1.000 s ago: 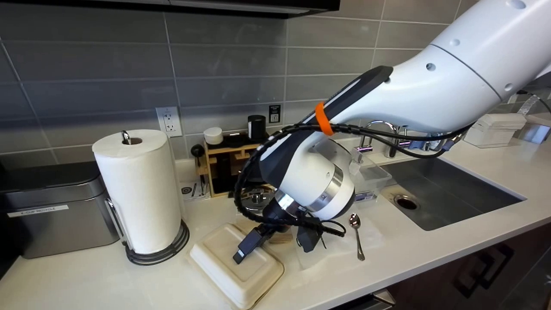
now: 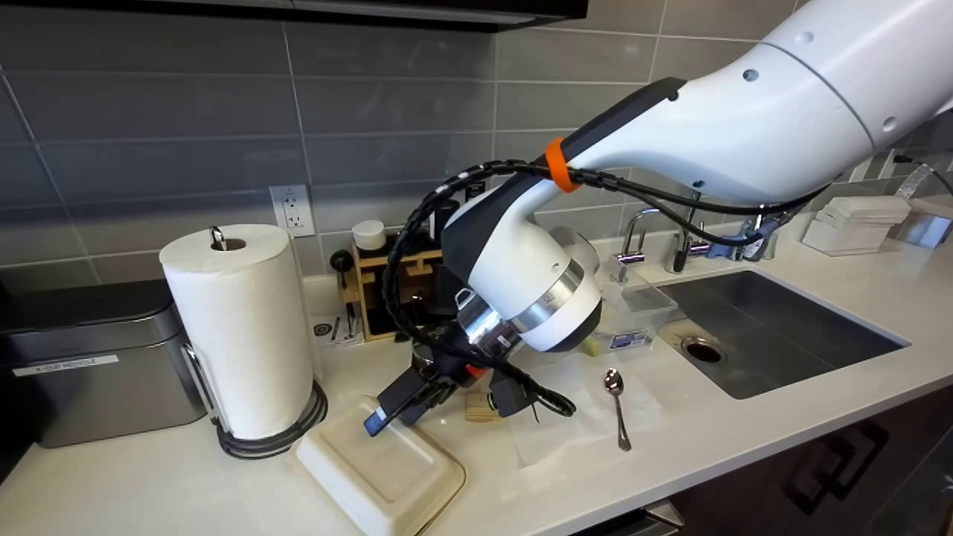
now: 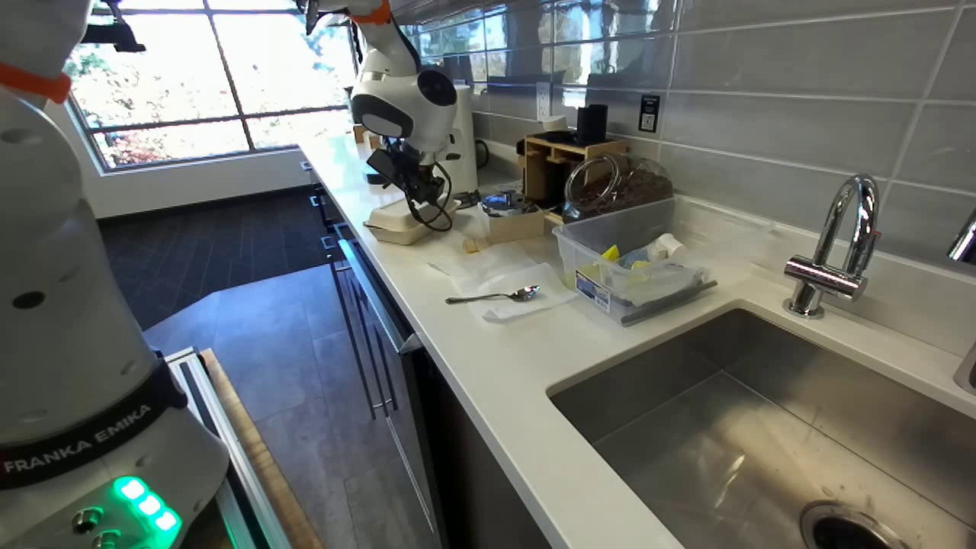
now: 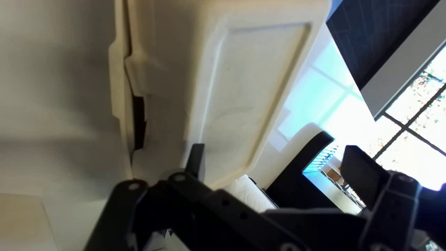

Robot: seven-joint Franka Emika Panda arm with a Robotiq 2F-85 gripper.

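Observation:
A beige takeout container (image 2: 380, 464) sits closed on the counter. My open gripper (image 2: 393, 418) is tilted over its far part in the first exterior view, with fingertips at the lid's level or just above; contact cannot be told. The wrist view shows the container (image 4: 255, 92) close up, a narrow dark gap showing along its near rim. There, one of my fingers (image 4: 195, 161) reaches the lid's edge, and the other stands well apart to the right. Nothing is held in the wide space of the gripper.
A paper towel roll (image 2: 241, 330) stands left of the container, beside a steel bin (image 2: 107, 366). To the right lie a spoon (image 2: 618, 406) on paper and a clear plastic tub (image 3: 622, 256), then the sink (image 2: 786, 330). The wooden organizer (image 2: 393, 286) backs the wall.
The container has shifted left across the counter, toward the paper towel roll. My gripper has also moved left.

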